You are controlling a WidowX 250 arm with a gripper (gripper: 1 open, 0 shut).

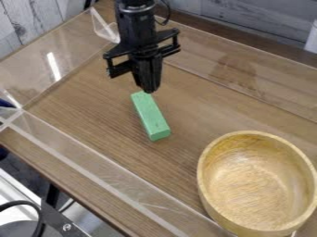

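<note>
The black gripper (pixel 147 85) hangs from the arm at the top centre, above the back end of a green block (pixel 151 116). Its fingertips look shut, with nothing visible between them. The green block lies flat and lengthwise on the wooden table (pixel 87 139), a little below the gripper in the view; whether they touch is hard to tell, but they appear apart.
A large round cream bowl (pixel 253 180) sits at the front right. Clear plastic edging runs along the left side, and a black cable loops at the bottom left. The table's back right is clear.
</note>
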